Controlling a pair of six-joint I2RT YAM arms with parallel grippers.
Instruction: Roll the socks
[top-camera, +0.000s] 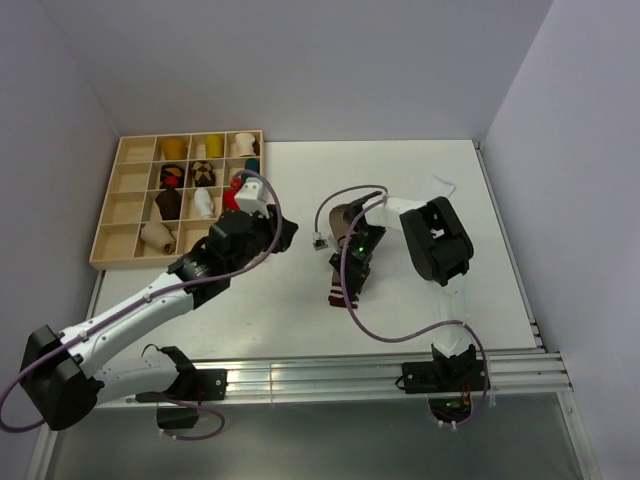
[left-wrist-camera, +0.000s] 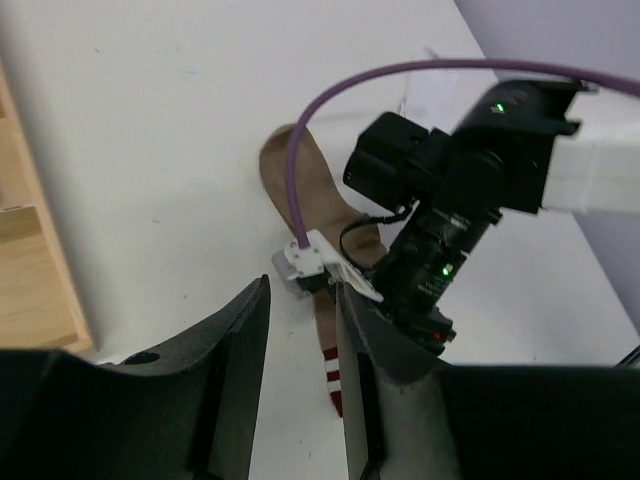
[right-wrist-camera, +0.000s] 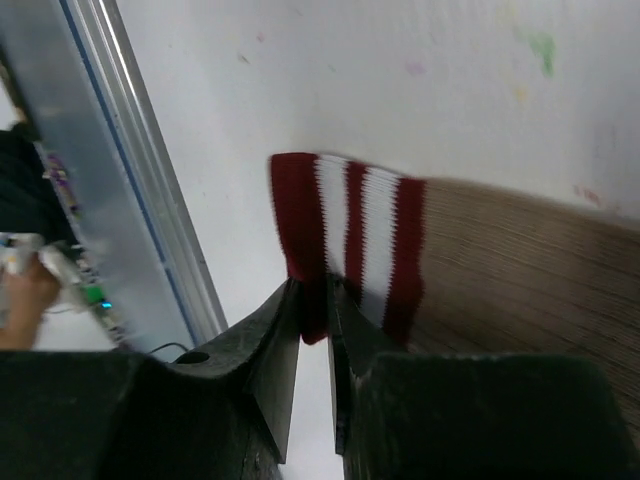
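Observation:
A brown sock (left-wrist-camera: 320, 180) with red and white stripes at its cuff lies lengthwise on the table, its middle partly hidden by the right arm. In the top view its striped cuff (top-camera: 343, 298) points toward the front edge. My right gripper is shut on the cuff, with dark red fabric between its fingertips. My left gripper hangs left of the sock, clear of it; its fingers stand a little apart, with bare table showing through the gap and nothing held.
At the left back stands a wooden divided box (top-camera: 125, 207) with several rolled socks in its compartments. A white cloth (top-camera: 440, 187) lies at the right, partly behind the right arm. The table's front left is clear.

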